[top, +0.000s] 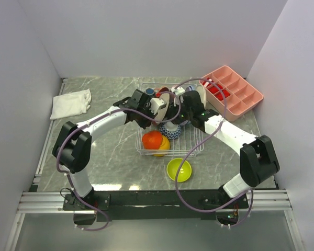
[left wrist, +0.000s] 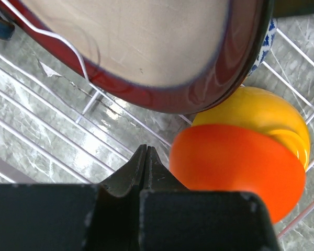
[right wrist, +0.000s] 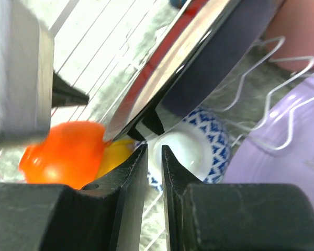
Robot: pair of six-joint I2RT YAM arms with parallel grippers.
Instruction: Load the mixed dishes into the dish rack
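The wire dish rack (top: 194, 146) holds an orange bowl (top: 152, 139) at the front left, a yellow bowl (left wrist: 272, 115) beside it, a blue-patterned bowl (top: 171, 132), and an upright dark-red-rimmed dish (left wrist: 141, 47). A purple item (right wrist: 280, 151) shows in the right wrist view. My left gripper is shut, nothing visible between its fingers, above the rack beside the dish and orange bowl. My right gripper is over the blue-patterned bowl, its fingertips slightly apart with nothing visible between them.
A green bowl (top: 179, 170) sits in front of the rack. A pink compartment tray (top: 240, 94) stands at the back right, a white cloth (top: 70, 104) at the left. The counter's left and front are clear except for the white cloth and the green bowl. Both arms crowd over the rack's back.
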